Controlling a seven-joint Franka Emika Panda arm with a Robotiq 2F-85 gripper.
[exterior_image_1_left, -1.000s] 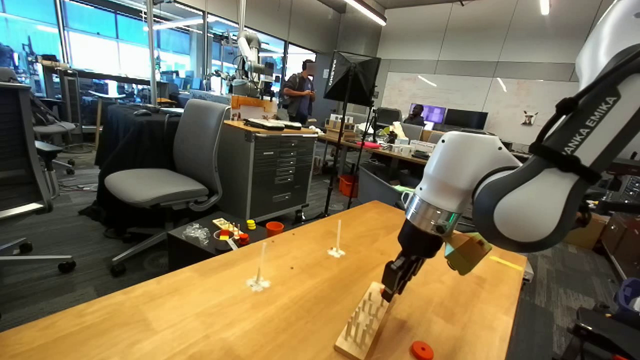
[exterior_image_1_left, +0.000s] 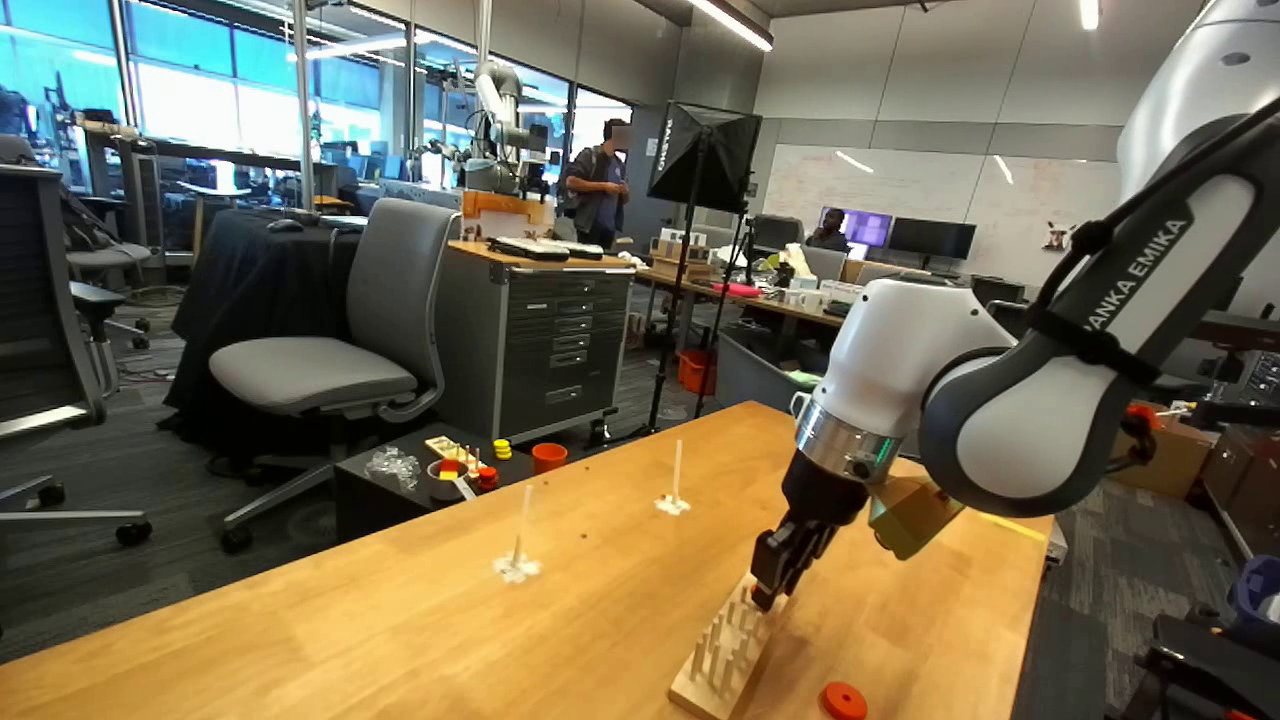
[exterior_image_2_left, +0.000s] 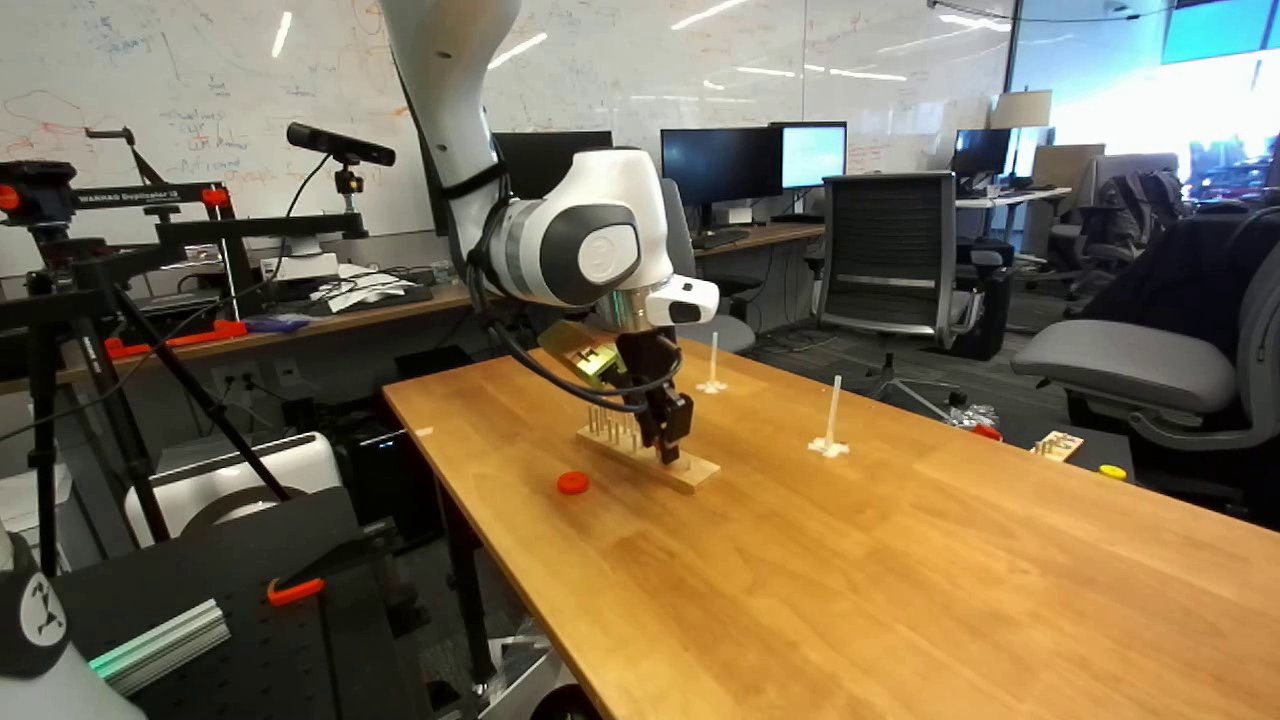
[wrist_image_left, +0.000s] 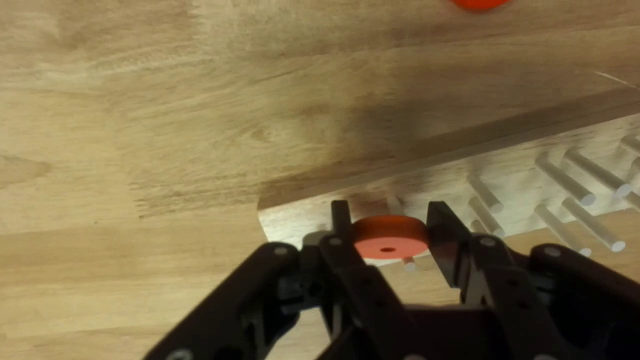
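A thick orange-red disc (wrist_image_left: 388, 239) with a small centre hole is pinched between the two fingers of my gripper. It hangs over the near-end section of a light wooden peg board (wrist_image_left: 288, 221), beside a peg (wrist_image_left: 394, 204) whose tip shows just past the disc's lower edge. Whether disc and peg touch, I cannot tell. In exterior view 1 the gripper (exterior_image_1_left: 768, 588) is low at the board's far end, mostly hiding the disc. Exterior view 2 has the gripper (exterior_image_2_left: 668, 446) close above the peg board (exterior_image_2_left: 693, 472).
A second red disc (exterior_image_1_left: 843, 700) lies flat on the table beside the board. Two upright white rods (exterior_image_1_left: 521, 528) on pale bases stand farther off. Several bare pegs (wrist_image_left: 564, 180) rise from the rest of the board. The table's middle is clear.
In exterior view 1 the arm and gripper have shifted slightly left and down, now covering the board's far end. The peg board and loose disc are where they were.
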